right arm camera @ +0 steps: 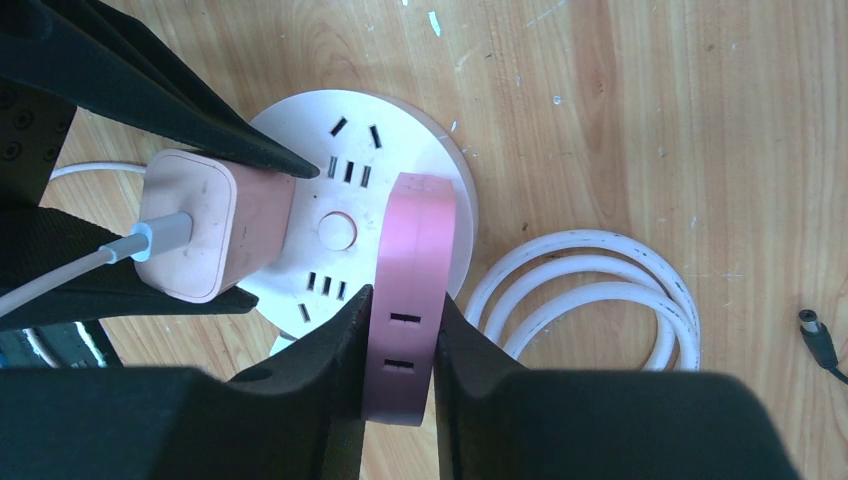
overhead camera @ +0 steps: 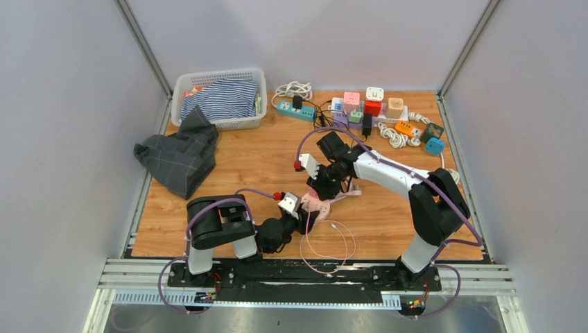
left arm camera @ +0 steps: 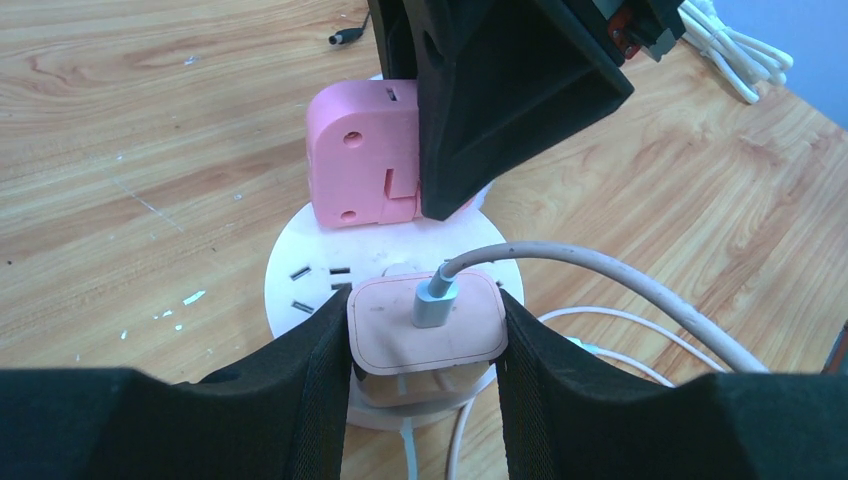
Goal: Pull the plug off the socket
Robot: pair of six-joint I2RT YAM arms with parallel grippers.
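Note:
A round white socket [right arm camera: 410, 130] with dark slots lies between my grippers. In the left wrist view, my left gripper is shut on a pale pink plug [left arm camera: 380, 325] with a cable in its top. The plug is at the socket's near side; whether its prongs sit in the slots cannot be told. A brighter pink block [left arm camera: 350, 150] stands over the socket's opposite side. In the right wrist view, my right gripper has a finger on each side of this block [right arm camera: 415, 230]; whether they press on it is unclear.
A coiled white cable [right arm camera: 600, 290] lies beside the socket. A loose pale cable [overhead camera: 347, 243] loops near the front edge. Power strips and coloured cubes [overhead camera: 373, 104], a basket [overhead camera: 239, 121] and dark cloth [overhead camera: 180, 156] line the back and left. Table centre-left is clear.

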